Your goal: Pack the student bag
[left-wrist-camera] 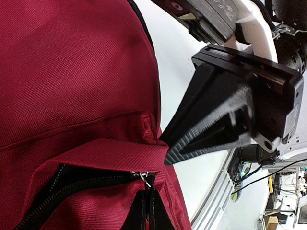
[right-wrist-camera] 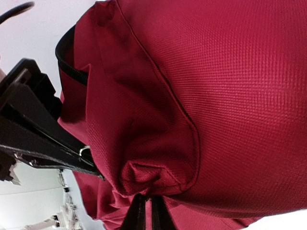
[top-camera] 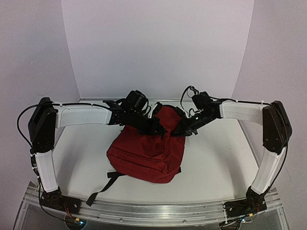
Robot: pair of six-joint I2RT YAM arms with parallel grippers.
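The red student bag [top-camera: 139, 153] lies on the white table with its top toward the back. In the left wrist view a black zipper [left-wrist-camera: 72, 189] curves under a red flap and ends in a silver zipper pull [left-wrist-camera: 141, 176]. My left gripper is shut on that pull. From the other side, my right gripper pinches a fold of the bag's fabric [right-wrist-camera: 148, 177] near the zipper's end, its fingertips close together. The two grippers are very near each other over the bag's upper right part. What lies inside the bag is hidden.
A black strap [top-camera: 103, 188] trails from the bag toward the metal rail [top-camera: 158, 211] at the front. The white table [top-camera: 216, 163] is bare to the right and left of the bag. Grey walls stand at the back and sides.
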